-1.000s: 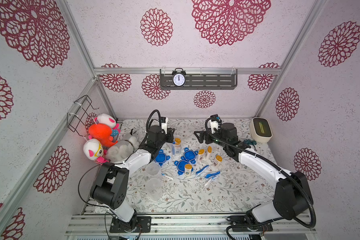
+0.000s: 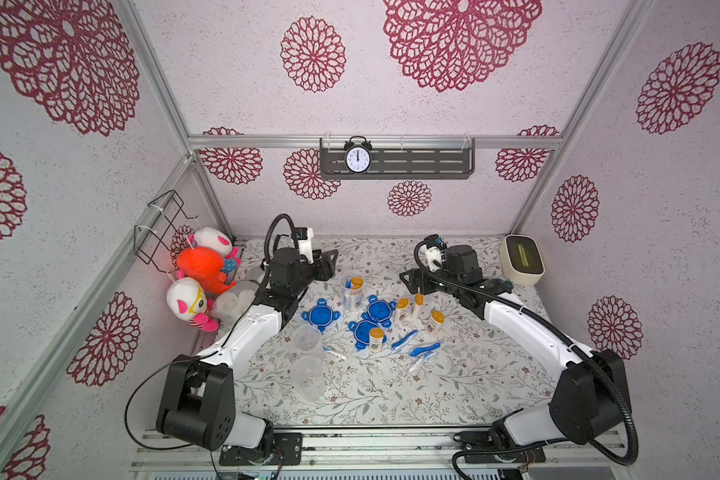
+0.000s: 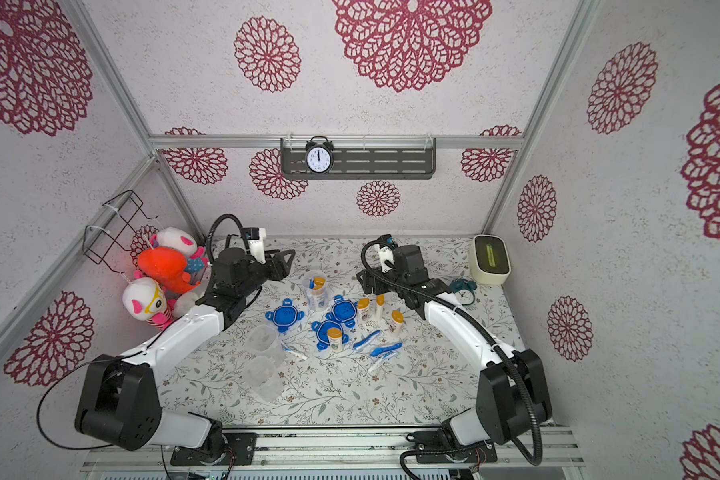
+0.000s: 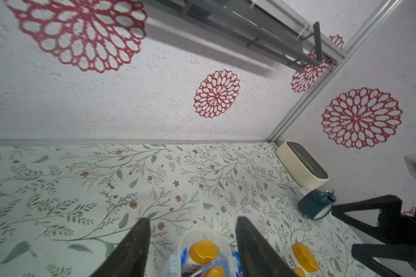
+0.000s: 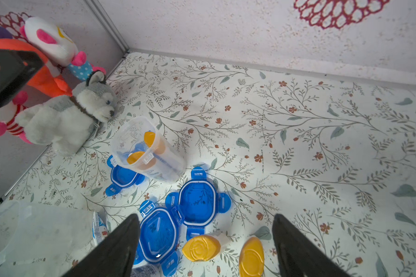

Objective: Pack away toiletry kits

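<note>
A clear cup (image 5: 145, 147) stands upright with orange-capped bottles and something blue inside. My left gripper is open and empty, raised behind and left of this cup. On the right, my right gripper hangs open above the table, nothing between its fingers. Blue lids (image 2: 321, 314) lie around the filled cup, two of them close together (image 5: 197, 203). Several orange-capped bottles (image 2: 436, 321) stand to the right, and another (image 2: 376, 339) is by the front lid. Blue packaged items (image 2: 425, 349) lie toward the front. Two clear cups (image 2: 307, 376) at front left look empty.
Plush toys (image 2: 204, 268) crowd the left side, with a grey one (image 5: 64, 117) partly behind my left arm. A cream box (image 2: 521, 260) and a teal object (image 3: 462, 289) are at the right. The back and front right of the table are clear.
My left gripper moved left and up, away from the filled cup. The right gripper shifted slightly right. The items on the table look unmoved.
</note>
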